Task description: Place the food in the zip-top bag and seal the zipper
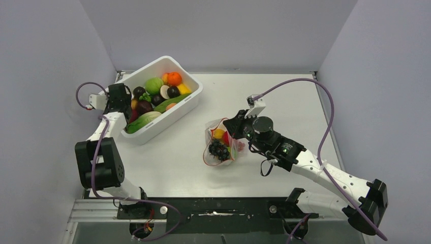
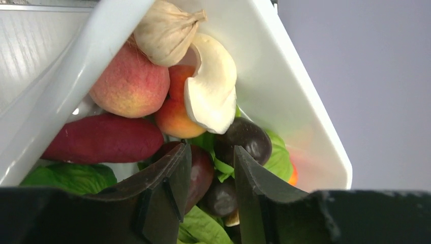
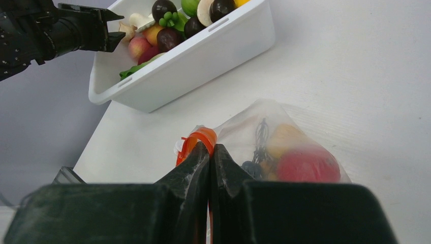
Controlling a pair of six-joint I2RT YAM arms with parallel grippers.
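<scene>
A clear zip top bag with a red-orange rim stands open on the table. Dark grapes, a yellow fruit and a red fruit are inside it. My right gripper is shut on the bag's orange rim. At the left end of the white bin, my left gripper hangs over the produce, its fingers apart and nothing held between them. Below those fingertips lie a dark red fruit and dark round ones. A garlic bulb and a peach lie in the same bin.
Several other foods fill the bin, among them a green cabbage and an orange. Its raised walls surround the left gripper's area. Bare table lies between bin and bag.
</scene>
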